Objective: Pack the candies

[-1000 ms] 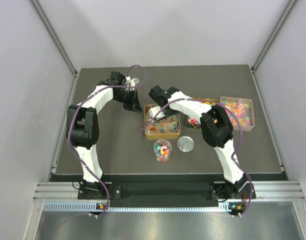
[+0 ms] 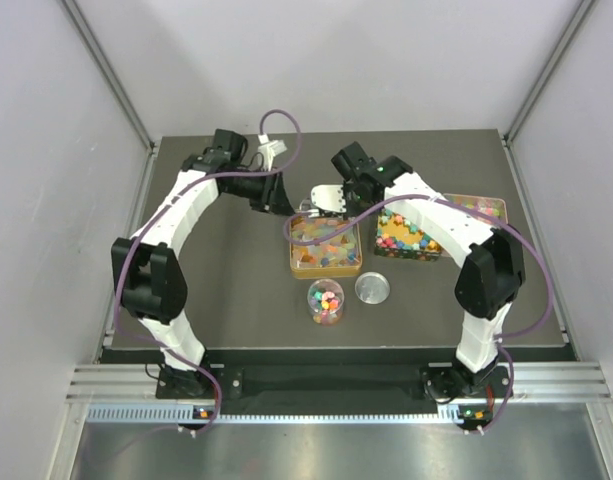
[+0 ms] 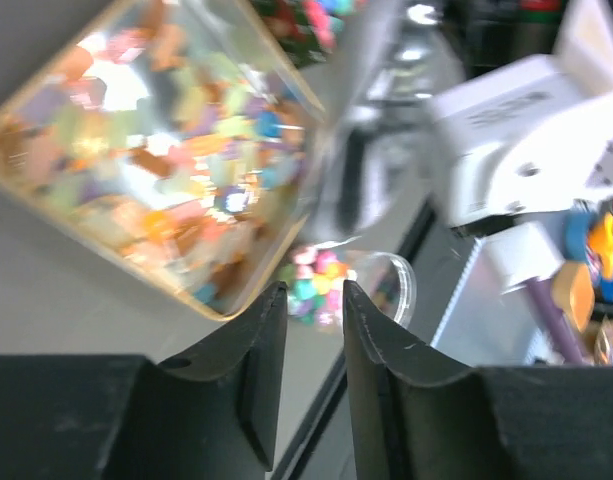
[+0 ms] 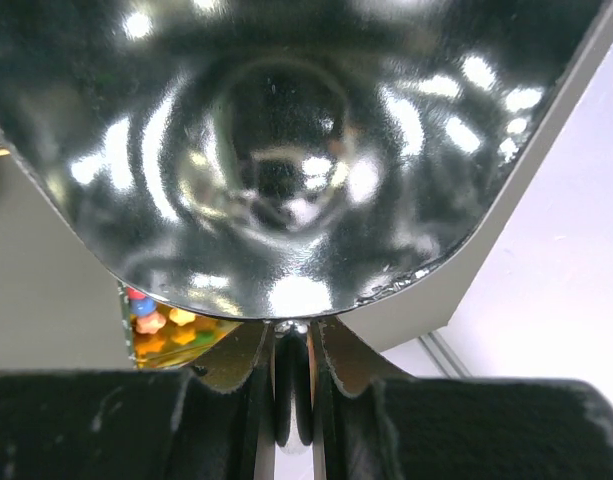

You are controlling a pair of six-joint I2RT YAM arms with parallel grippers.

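Observation:
My right gripper is shut on the handle of a shiny metal scoop (image 4: 286,170), high over the candy boxes. My left gripper is left of it in the top view, part open with nothing visible between its fingers. An open yellowish box of small popsicle-shaped pieces sits at the centre; a patterned box (image 2: 406,235) with bright candies stands right of it, partly hidden by the right arm. A clear round jar (image 2: 325,302) of candies stands at the front, beside a round silver lid (image 2: 372,288).
A pinkish box (image 2: 486,208) of candies lies at the back right, partly behind the right arm. The left of the dark table (image 2: 226,300) is bare apart from the left arm. Pale walls bound the table.
The right arm with the scoop has risen and shifted right from over the central box. The left gripper rose.

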